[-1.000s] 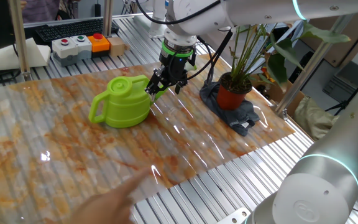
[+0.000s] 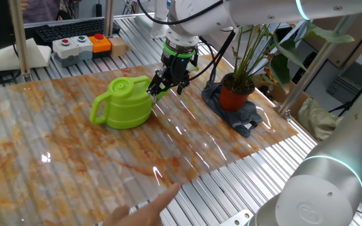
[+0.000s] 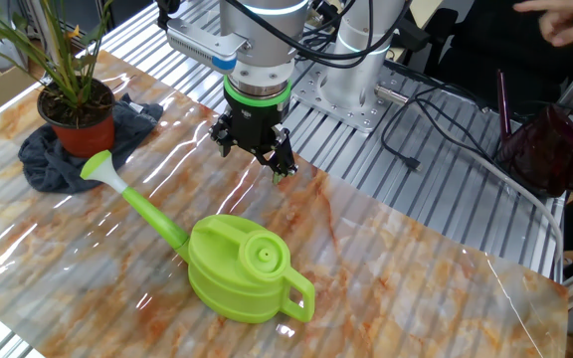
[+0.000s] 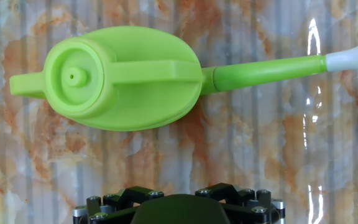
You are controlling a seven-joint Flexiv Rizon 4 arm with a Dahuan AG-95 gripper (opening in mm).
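Observation:
A light green watering can [image 3: 242, 268] stands upright on the marbled sheet, its long spout ending in a pale rose [image 3: 98, 167]. Seen from above in the wrist view, the can [image 4: 135, 78] has its top handle and round lid uncovered, with the spout pointing right. My gripper [image 3: 255, 167] hangs over the sheet, beside the can and apart from it. Its two black fingers [image 4: 143, 194] are spread at the bottom of the wrist view, nothing between them. In exterior view 1 the gripper [image 2: 166, 89] overlaps the spout and hides most of it.
A potted plant [image 2: 234, 97] rests on a dark cloth [image 2: 247, 119] near the spout's end. A person's hand [image 2: 146, 213] reaches over the sheet's front edge. Button boxes [image 2: 72, 50] stand at the back left. A dark red watering can [image 3: 550, 149] is off the sheet.
The person's pointing hand has shifted to the right along the front edge. My arm, the green can and the plant stay where they were.

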